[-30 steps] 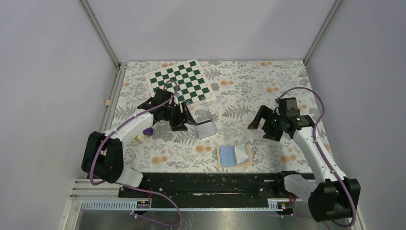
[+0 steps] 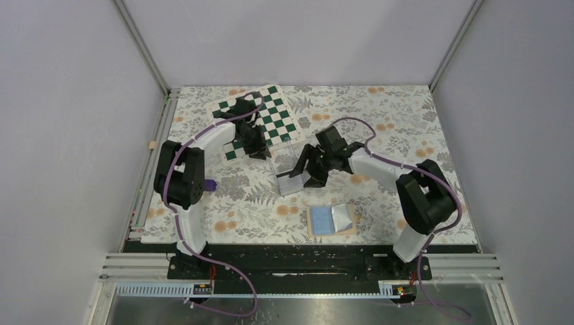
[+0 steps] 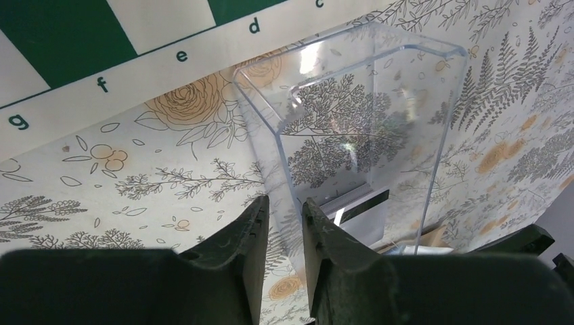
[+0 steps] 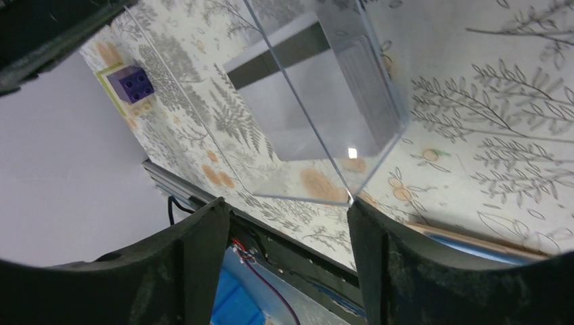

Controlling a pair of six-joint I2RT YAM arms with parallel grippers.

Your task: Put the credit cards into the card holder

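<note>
A clear open-topped plastic box (image 2: 290, 152), which looks like the card holder, lies in the middle of the table. Grey cards with a black stripe (image 4: 298, 101) sit at its near end, seen through the clear walls. My left gripper is part open at the box's left wall; whether the wall runs between its fingers I cannot tell. On the box's right side, my right gripper has its fingers apart, one fingertip (image 4: 357, 211) close to a corner of the box. Neither gripper visibly holds anything.
Behind the left arm lies a green-and-white checkered board (image 2: 277, 118). A wooden tray (image 2: 350, 230) with a blue and a white piece stands near the front edge. A purple block (image 4: 132, 84) is at the left. The back right is clear.
The right arm has come left from the table's right side to the box. My left gripper has moved back and slightly right along the box's left side. The box has stayed in place.
</note>
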